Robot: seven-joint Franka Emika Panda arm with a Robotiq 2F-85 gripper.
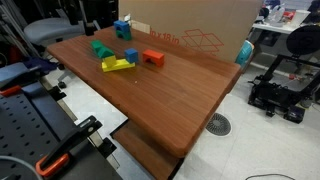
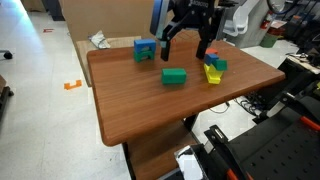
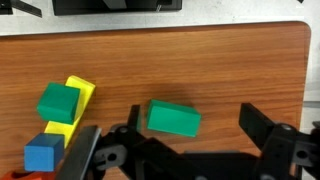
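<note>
A green block [image 3: 174,118] lies on the wooden table below my gripper, nearer the left finger in the wrist view. The fingers are wide apart with nothing held. In exterior view 2 the gripper [image 2: 187,52] hangs above the green block [image 2: 174,75], clear of it. On a yellow piece [image 1: 118,65] sit a green cube [image 1: 107,62] and a blue cube [image 1: 131,54]. A red block [image 1: 153,57] is close by, and a blue block [image 1: 122,28] stands farther back.
Much of the wooden tabletop [image 1: 180,95] is bare. In the wrist view, the yellow piece [image 3: 70,130] with its green cube [image 3: 58,102] and blue cube [image 3: 45,152] lies left of the gripper. A large cardboard sheet [image 1: 205,25] stands along the table's far side.
</note>
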